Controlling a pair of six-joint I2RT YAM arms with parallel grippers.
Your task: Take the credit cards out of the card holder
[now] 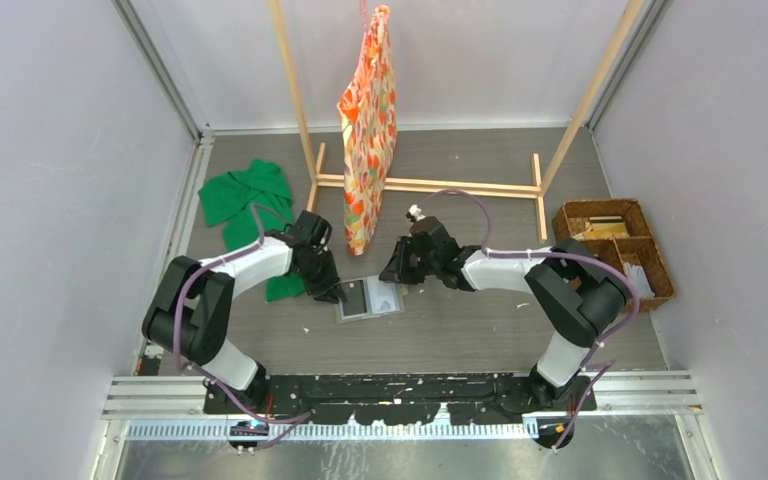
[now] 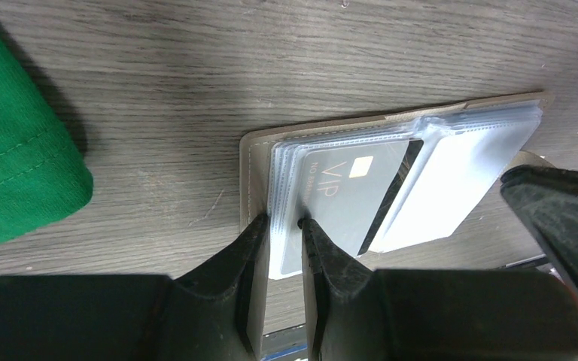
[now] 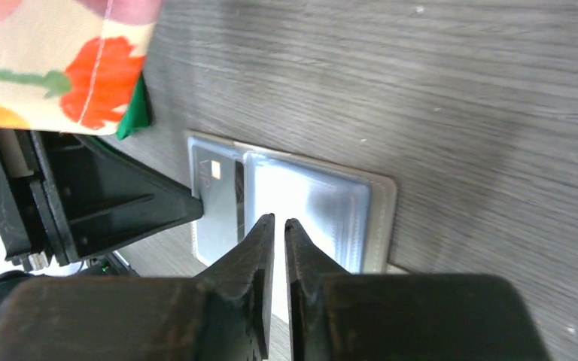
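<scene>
The card holder (image 1: 368,298) lies opened flat on the table with clear sleeves on both sides. In its left half sits a grey card marked VIP (image 2: 354,177); the right half shows a white sleeve (image 2: 466,162). At the holder's left edge, my left gripper is closed on the sleeve edge, the fingertips slightly apart with the sleeves between them. My right gripper is over the right half, its fingers parted by a narrow gap with no card between them. One dark right finger (image 2: 530,184) shows beside the holder in the left wrist view.
A green cloth (image 1: 250,200) lies left of the holder. Patterned fabric (image 1: 370,140) hangs from a wooden frame (image 1: 460,187) behind it. A wicker basket (image 1: 665,265) with compartments stands at the far right. Table space in front is clear.
</scene>
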